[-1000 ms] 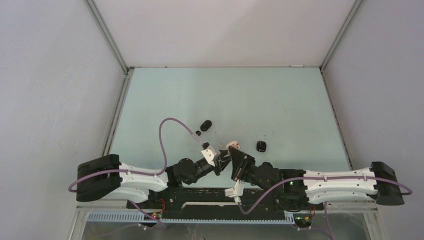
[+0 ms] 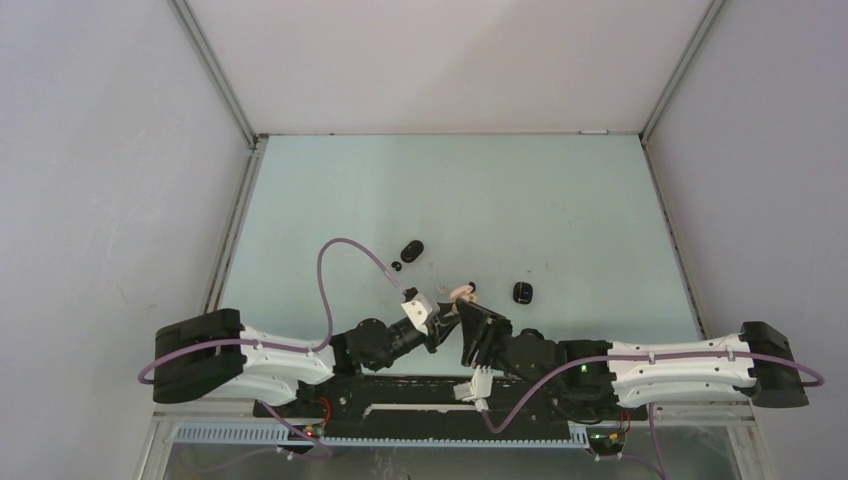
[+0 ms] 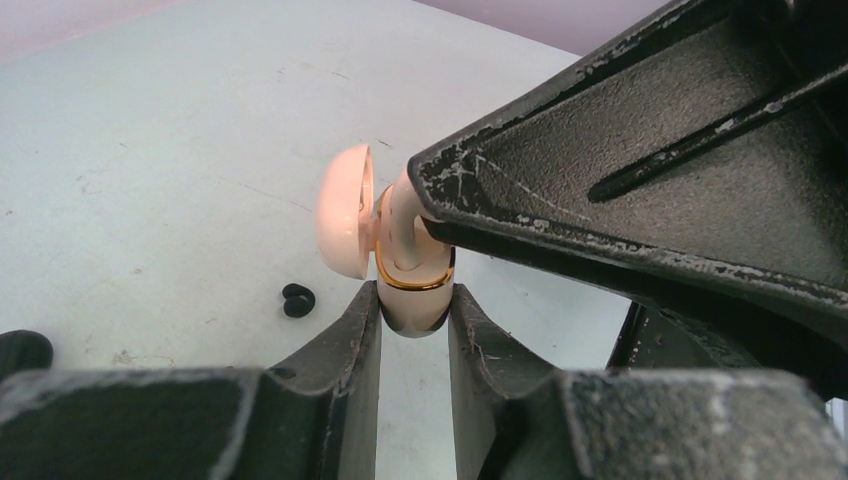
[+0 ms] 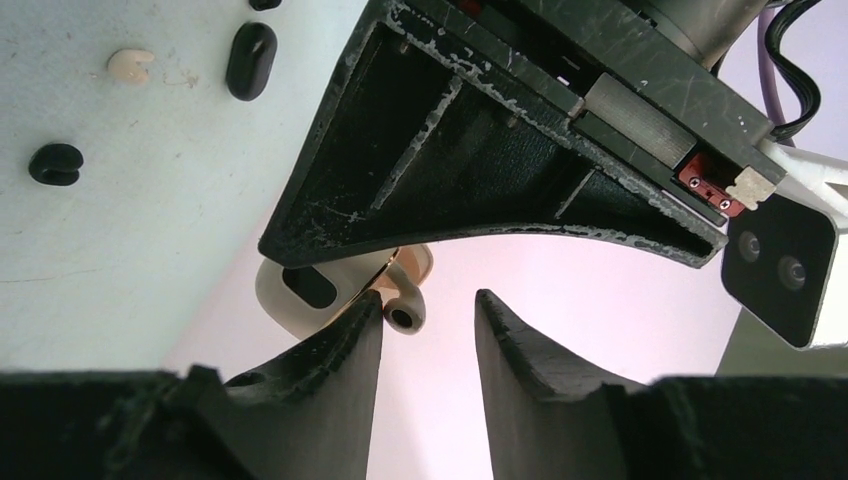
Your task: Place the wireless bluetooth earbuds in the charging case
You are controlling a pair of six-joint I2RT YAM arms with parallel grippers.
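Observation:
In the left wrist view a pale pink charging case (image 3: 411, 310) with a gold band and raised lid (image 3: 343, 210) is held upright in my left gripper, shut on its base. My right gripper's black body crosses above it, hiding part of the top. In the right wrist view my right gripper stands part open; a small pink earbud stem (image 4: 404, 295) shows at the left fingertip, over the case. Whether it is seated cannot be told. A loose pink earbud (image 4: 127, 67) lies on the table.
A black oval case (image 2: 412, 251), a small black earbud (image 2: 396, 266) and another black piece (image 2: 523, 292) lie on the pale table (image 2: 330, 190) beyond the grippers. The back of the table is clear.
The right arm has shifted very slightly down and right in the top view. The left arm and the loose pieces look unmoved.

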